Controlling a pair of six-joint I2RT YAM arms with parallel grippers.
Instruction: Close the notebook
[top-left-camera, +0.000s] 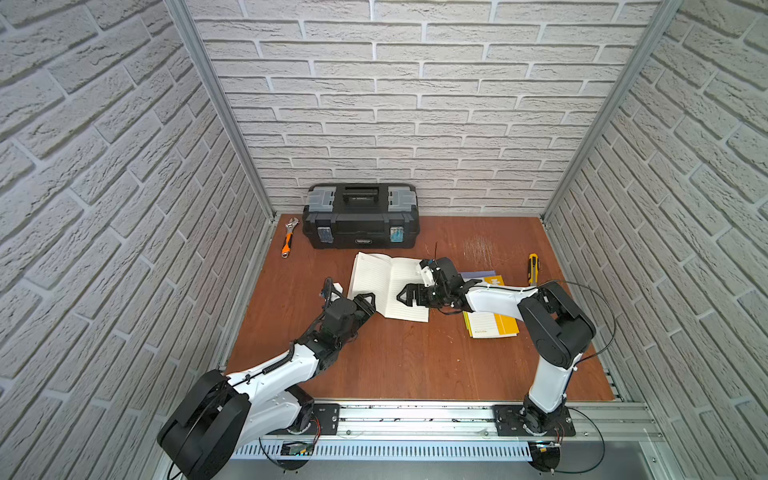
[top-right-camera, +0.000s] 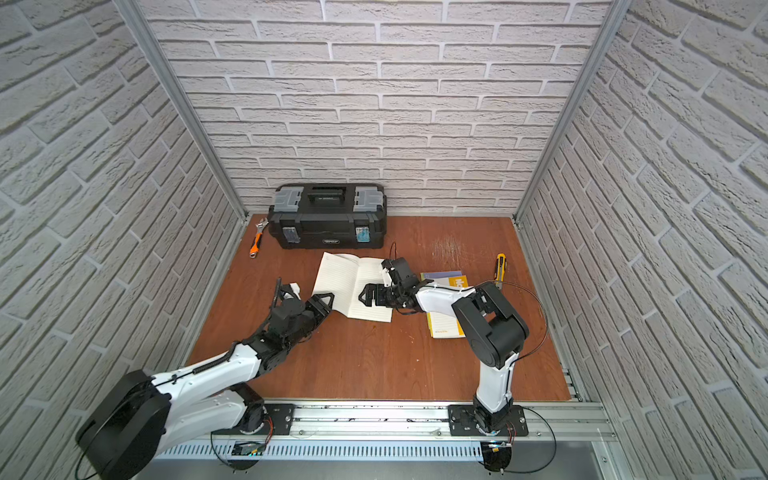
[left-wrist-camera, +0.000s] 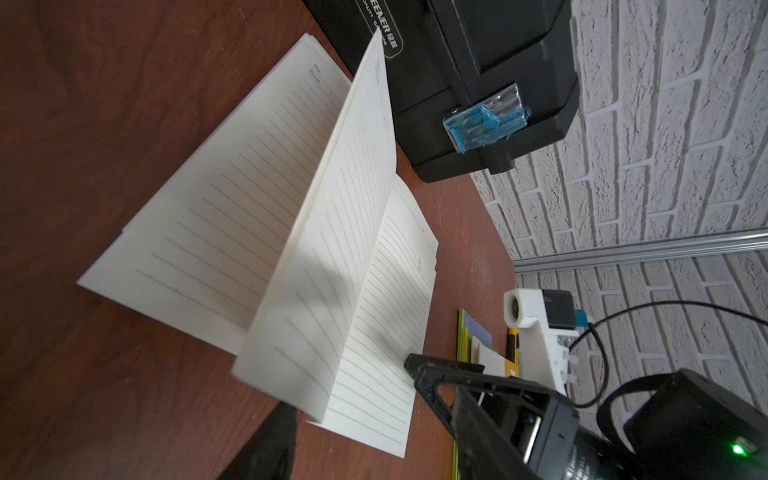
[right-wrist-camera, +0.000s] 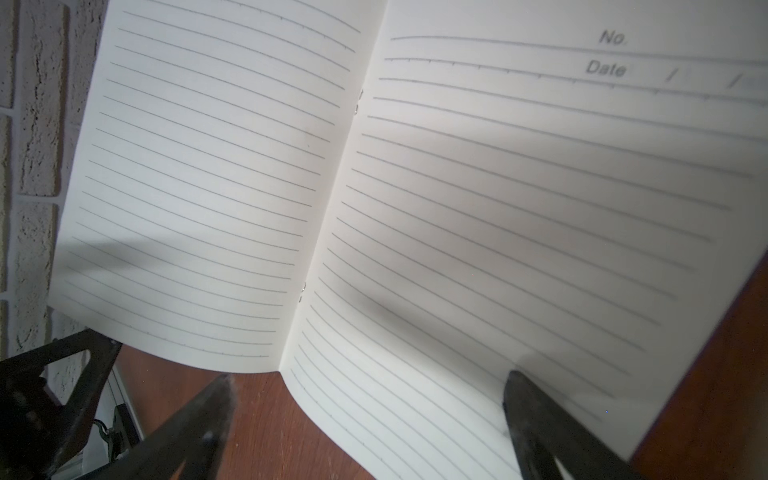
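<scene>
The notebook (top-left-camera: 372, 276) lies open with lined pages showing. In the left wrist view, a bundle of its pages (left-wrist-camera: 328, 232) stands raised at a slant, leaving other left pages (left-wrist-camera: 224, 208) flat beneath it. My left gripper is at the notebook's front left; its fingers (left-wrist-camera: 270, 444) are apart, one close to the lower corner of the raised bundle. Whether they touch it, I cannot tell. My right gripper stands open above the right-hand page (right-wrist-camera: 480, 224), with nothing between its fingers in the right wrist view.
Behind the notebook stands a black toolbox (top-left-camera: 361, 217). To the right, beside the right arm, lie yellow notebooks (top-left-camera: 505, 322) and a cutter (top-left-camera: 533, 269). An orange-handled wrench (top-left-camera: 288, 237) rests at the back left. The front middle of the table is clear.
</scene>
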